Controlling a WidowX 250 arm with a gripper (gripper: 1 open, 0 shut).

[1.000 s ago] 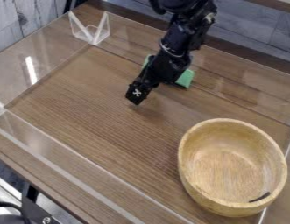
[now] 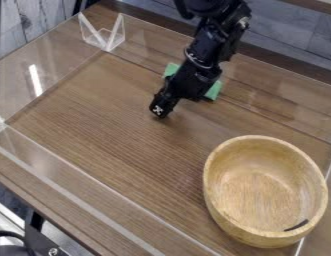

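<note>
The black robot arm (image 2: 208, 55) reaches down from the top of the view, its gripper (image 2: 160, 108) low over the middle of the wooden table. The gripper is shut, with nothing visible between its small dark fingers. A green object (image 2: 211, 90) lies just behind the arm, partly hidden by it.
A large tan bowl (image 2: 261, 175) stands at the front right. A clear plastic item (image 2: 104, 36) is at the back left near the table edge. The left and front middle of the wooden table (image 2: 101, 150) are bare.
The gripper and arm have shifted slightly over the last second, staying low near the same spot beside the green object. The other things have not visibly moved.
</note>
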